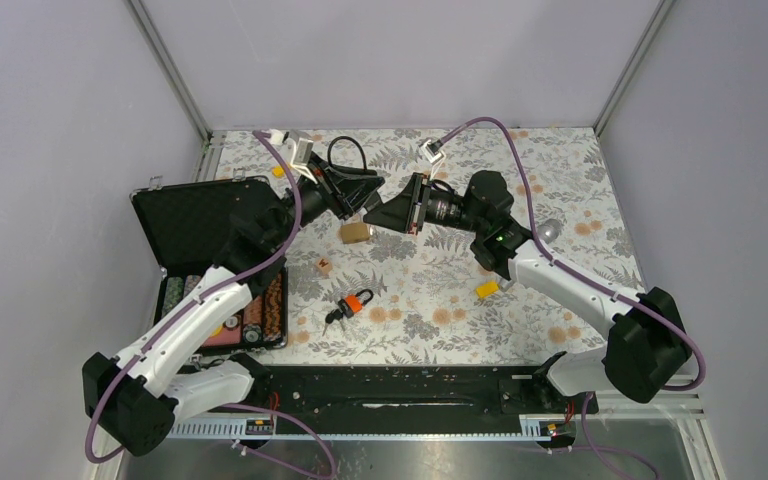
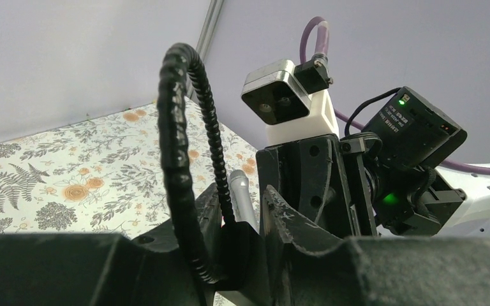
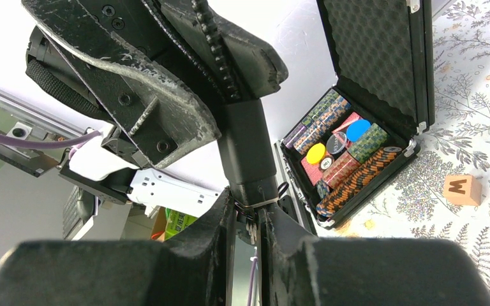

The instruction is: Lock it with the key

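A black lock with a ribbed cable loop point(image 2: 178, 140) is held up between the grippers. My left gripper point(image 1: 358, 190) has its fingers around the lock's black body point(image 3: 245, 143); whether they press on it is unclear. My right gripper is shut just below the body, on a small metal piece at its end, apparently the key, mostly hidden by the fingers. On the table lies an orange padlock point(image 1: 353, 302) with dark keys beside it.
An open case of chips point(image 1: 223, 310) lies on the left. A wooden block point(image 3: 462, 190), a tan piece point(image 1: 354, 232) and a yellow piece point(image 1: 486, 289) lie on the patterned table. The front centre and back right are mostly clear.
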